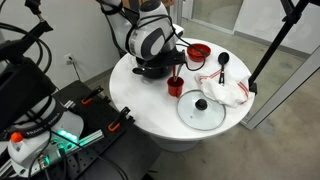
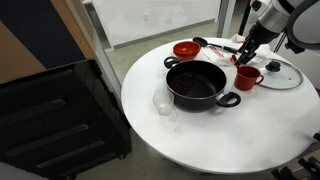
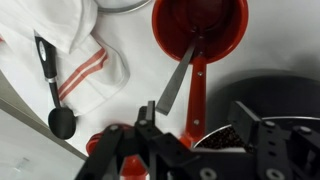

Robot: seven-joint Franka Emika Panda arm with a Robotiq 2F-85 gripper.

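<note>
A red cup point(image 2: 247, 79) stands upright on the white round table; in the wrist view its open mouth is near the top. Leaning in the cup point(image 3: 207, 22) are a red handle point(image 3: 197, 95) and a grey metal handle point(image 3: 176, 83). My gripper is above the cup's handles, its two dark fingers point(image 3: 146, 122) apart. The end of the red handle shows between or just beyond the fingers; whether they touch it, I cannot tell. Next to the cup is a black pot point(image 2: 190, 94) with dark beans inside.
A glass lid point(image 1: 201, 111) lies in front of the cup. A striped white towel point(image 1: 228, 90) and a black spoon point(image 1: 223, 60) lie to the right in exterior view 1. A red bowl point(image 2: 186, 48) sits behind the pot, a clear cup point(image 2: 163, 102) beside it. The table's near side is open.
</note>
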